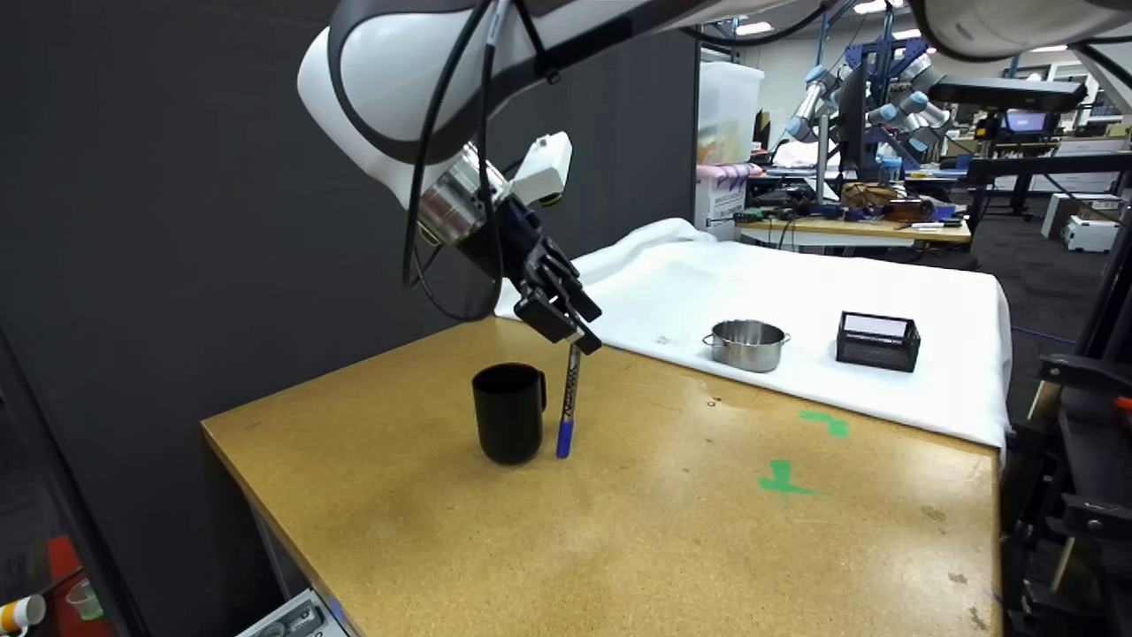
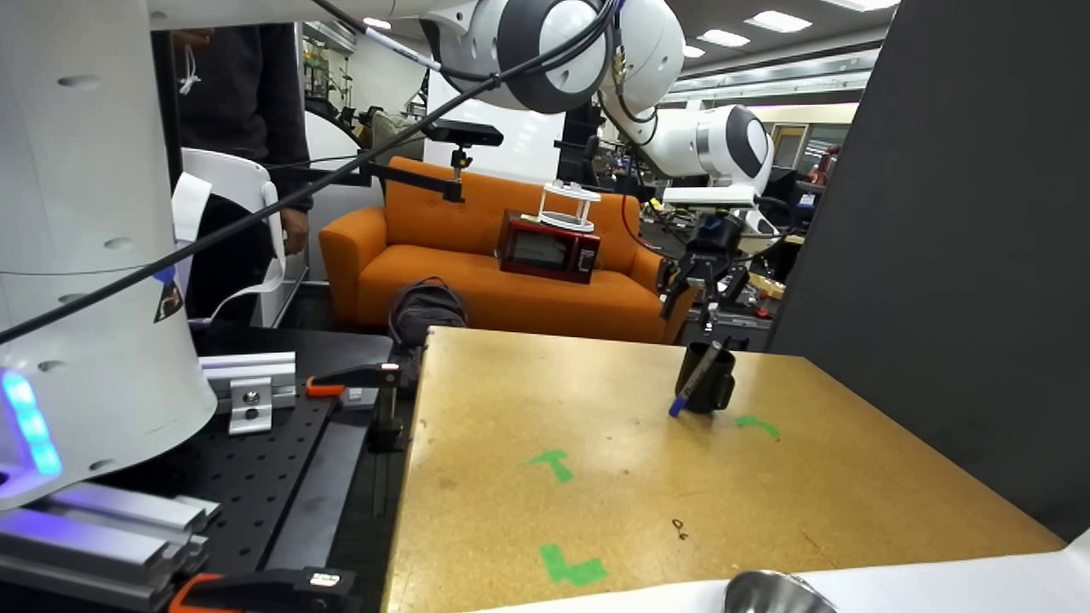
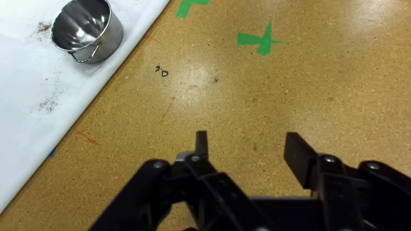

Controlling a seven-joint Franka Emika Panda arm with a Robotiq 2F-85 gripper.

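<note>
The black mug (image 1: 507,419) stands upright on the wooden table. A grey marker with a blue cap (image 1: 569,393) is outside it, on its handle side, nearly vertical with the cap end down. In exterior view 2 the marker (image 2: 699,374) slants across the front of the mug (image 2: 721,392); whether it touches the mug or the table I cannot tell. My gripper (image 1: 576,331) is above the marker's upper end, tilted. From the wrist, the gripper is open, fingers apart, with only tabletop visible between them; neither marker nor mug appears there.
A steel pot (image 1: 747,346) and a black mesh basket (image 1: 877,341) rest on the white cloth (image 1: 679,278) covering part of the table. Green tape (image 1: 782,478) marks the tabletop. A dark panel (image 1: 212,191) rises behind the arm. Most of the table is bare.
</note>
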